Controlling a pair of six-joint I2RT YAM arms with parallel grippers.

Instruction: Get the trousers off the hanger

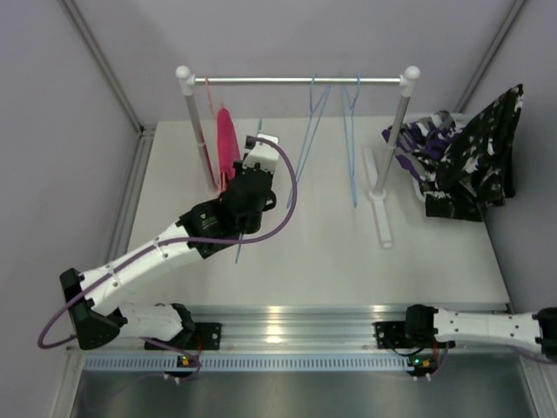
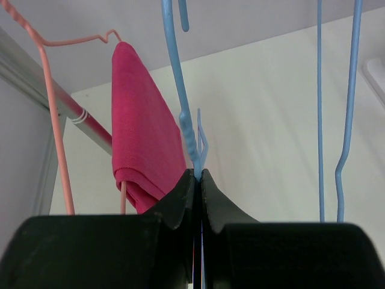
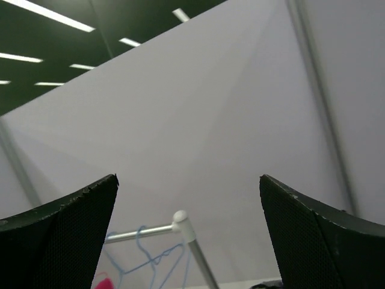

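Observation:
My left gripper is shut on a blue hanger, which runs up from between its fingers in the left wrist view; no trousers show on that hanger. A pink garment hangs on a pink hanger at the rack's left, just behind that gripper. More empty blue hangers hang from the rail. Dark patterned clothes lie heaped in a white bin at the right. In the right wrist view, my right gripper stands open with nothing between its fingers.
The rack's right post and white foot stand beside the bin. Grey walls enclose the table at the back and sides. The table's front middle is clear.

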